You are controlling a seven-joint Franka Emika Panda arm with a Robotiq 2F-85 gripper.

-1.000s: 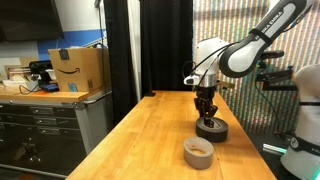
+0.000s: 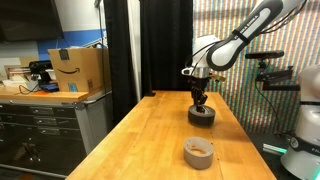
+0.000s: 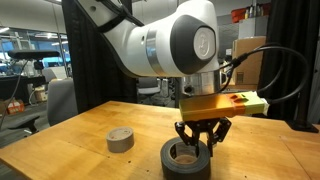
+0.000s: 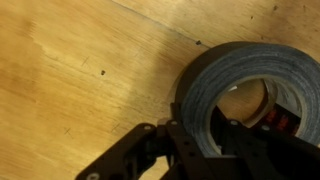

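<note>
A dark tape roll (image 2: 201, 116) is at the right side of the wooden table, its open hole facing up. My gripper (image 2: 200, 98) points down at it and is shut on its wall. In the wrist view, one finger is outside the roll (image 4: 200, 78) and the other inside its hole, with the gripper pinching the wall between them. Exterior view 2 shows the gripper (image 3: 202, 132) over the near roll (image 3: 185, 163). Whether the roll's underside touches the table is hard to tell.
A lighter tape roll (image 2: 198, 152) lies flat on the table nearer exterior view 1, apart from the dark one. Wide bare tabletop (image 2: 140, 130) stretches to the left. A cardboard box (image 2: 80, 69) stands on a cabinet in the background.
My gripper and the dark roll have moved together, up and slightly left in exterior view 1, away from the lighter roll. The lighter roll has stayed put.
</note>
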